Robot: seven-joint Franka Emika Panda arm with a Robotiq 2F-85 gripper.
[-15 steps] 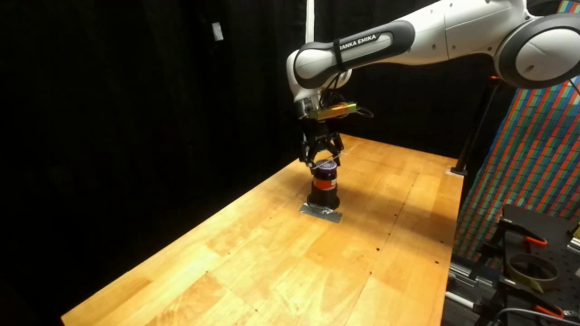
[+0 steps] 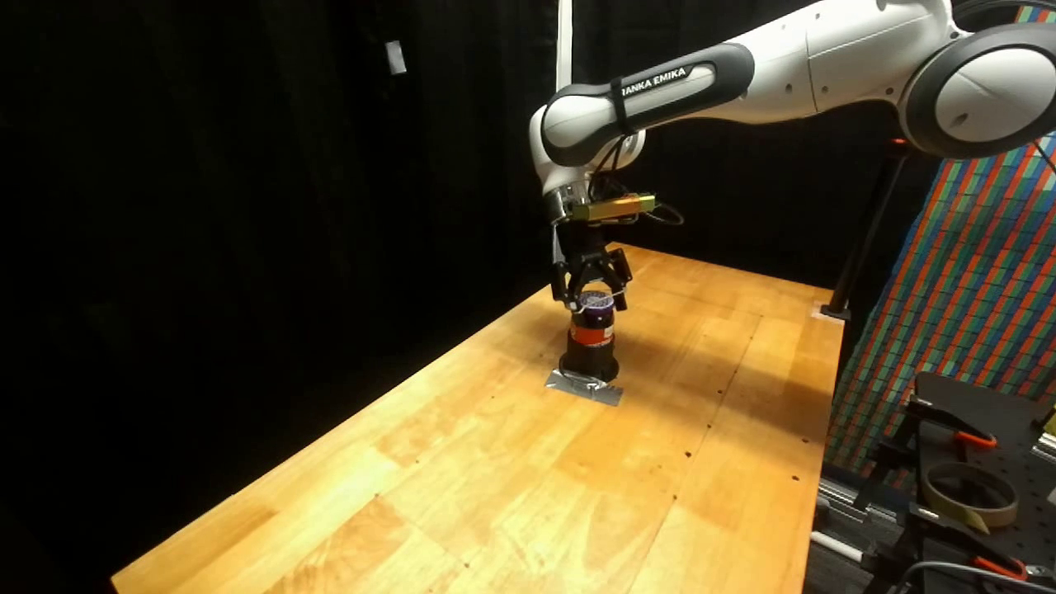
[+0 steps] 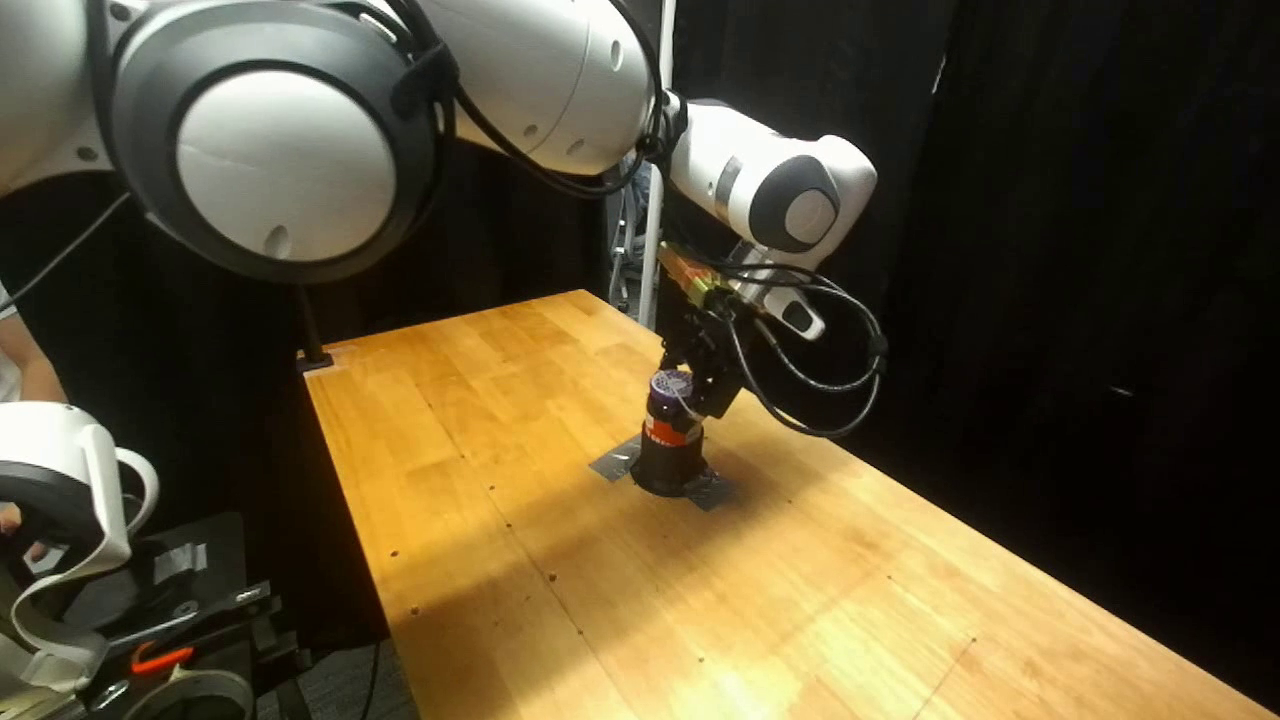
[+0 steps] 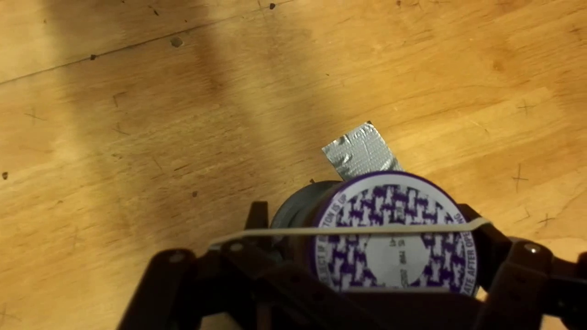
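Note:
A jar with a purple-and-white patterned lid (image 4: 396,203) and an orange-red label (image 2: 591,337) stands upright in a black round base (image 3: 667,468). Silver tape (image 4: 363,151) runs along the table by the base. Over the jar's top, my gripper (image 2: 596,300) points down with its fingers spread, one on each side of the lid. In the wrist view the right finger (image 4: 487,231) is close against the lid's edge; whether it touches cannot be told. A pale elastic band (image 4: 352,230) stretches between the fingers across the lid.
The wooden table (image 2: 554,475) is otherwise bare, with wide free room around the jar. A black post (image 2: 866,238) rises at the table's far right corner. Beside the table, a black side cart (image 2: 1020,426) holds clamps and a tape roll (image 2: 970,493).
My gripper has shifted slightly to the right and sits a little lower over the jar. The jar and its base stand where they were.

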